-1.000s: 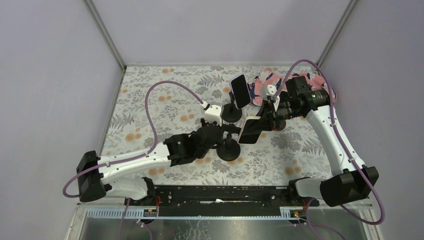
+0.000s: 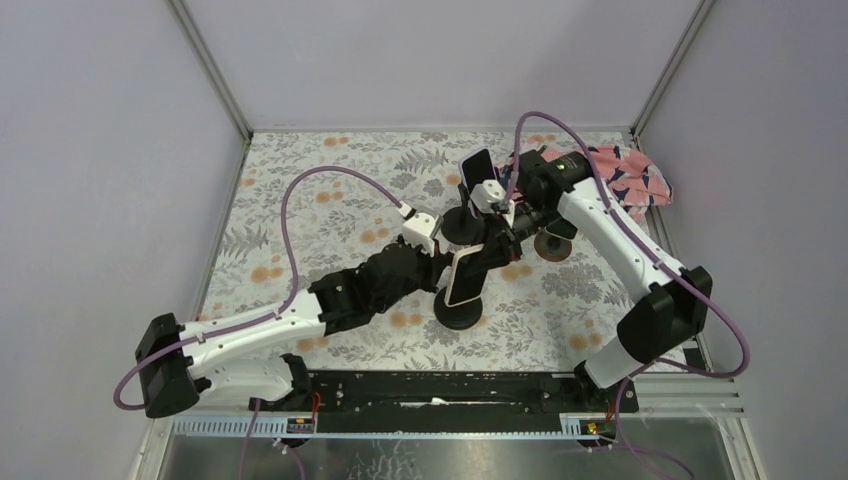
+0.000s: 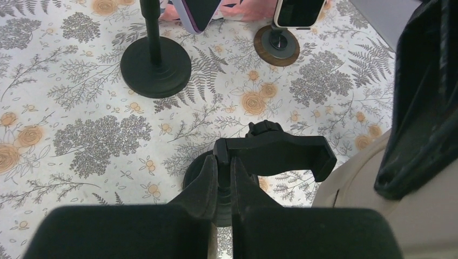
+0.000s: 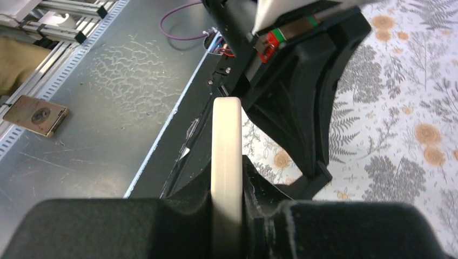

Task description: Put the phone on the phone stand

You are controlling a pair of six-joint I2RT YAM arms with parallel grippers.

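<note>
My right gripper [image 2: 505, 245] is shut on the phone [image 2: 466, 280], a dark screen with a pale cream body [image 4: 227, 162], held over the black phone stand [image 2: 457, 315] at the front centre. My left gripper is at that stand's holder [image 3: 281, 154], its fingers close together on the holder's end. In the left wrist view the phone's pale back and the right gripper fill the right side, very near the holder. Whether the phone touches the holder I cannot tell.
Behind stand another stand [image 3: 154, 67] with a purple-edged phone [image 2: 480, 180] and a wooden-based stand [image 3: 275, 54] with a phone. A pink cloth [image 2: 640, 180] lies at the back right. The table's left part is clear.
My right arm and the phone have moved left, over the front stand, with the phone more upright. My left gripper has shifted slightly left and down in the top view.
</note>
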